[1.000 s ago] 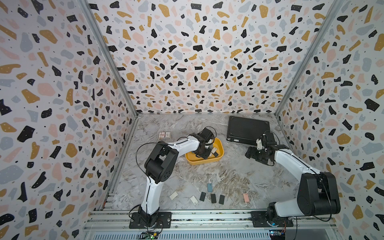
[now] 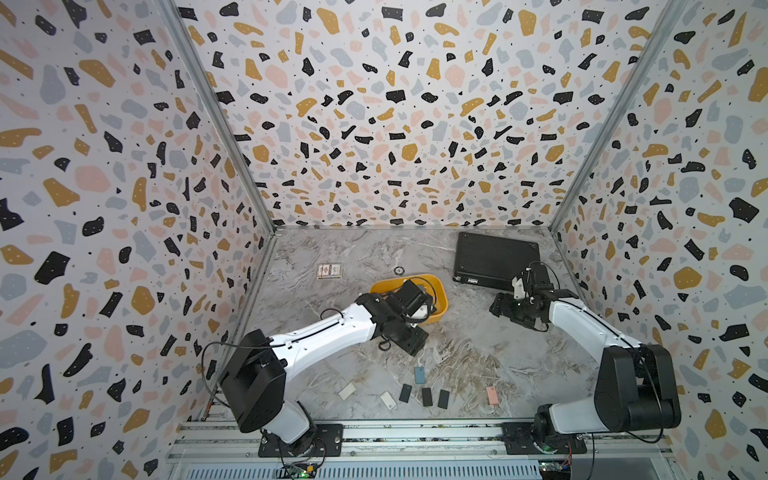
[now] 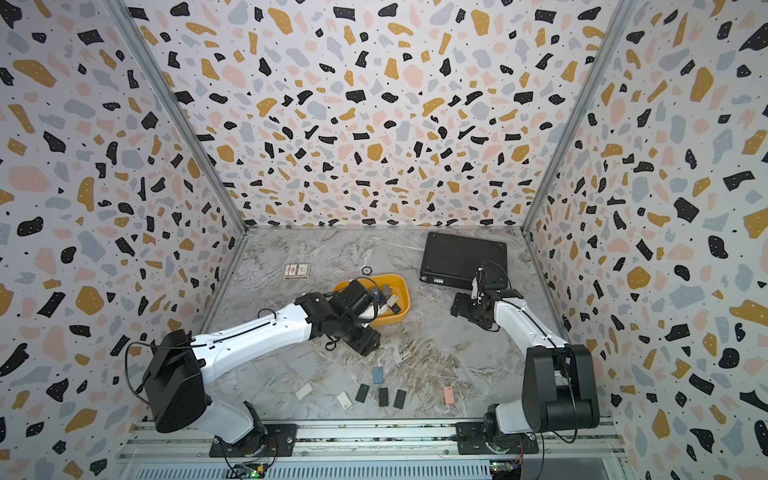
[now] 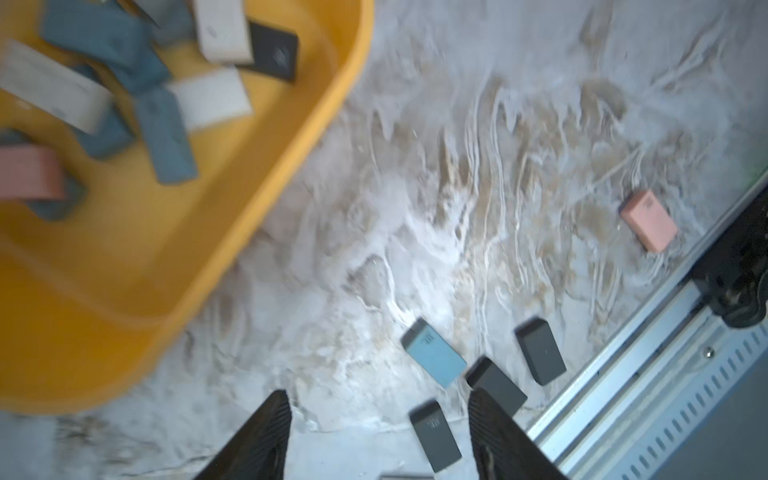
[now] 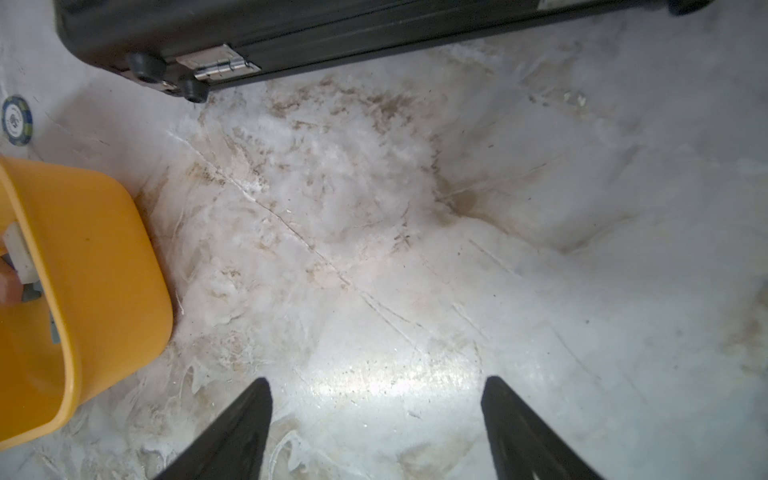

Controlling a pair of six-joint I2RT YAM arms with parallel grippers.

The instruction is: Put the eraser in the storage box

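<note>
Several erasers lie loose near the table's front edge: a blue one [image 2: 420, 374], dark ones such as the black eraser [image 4: 541, 350], two white ones such as the white eraser [image 2: 388, 400], and a pink eraser [image 4: 649, 221]. The yellow storage box [image 2: 409, 319] stands mid-table with several blue, white, pink and dark erasers heaped inside; the left arm partly covers it from above. My left gripper is open, just in front of the box and above the table, nothing between its fingers. My right gripper hangs open over bare table, right of the box.
A black case [image 2: 497, 260] lies at the back right behind the right arm. Behind the box is a poker chip [image 2: 398, 270], and a card pack [image 2: 329, 270] sits at the back left. Between the box and the right gripper the table is clear.
My left gripper was over the box; now it has swung forward past the box's front rim. The right arm and the loose erasers have stayed put.
</note>
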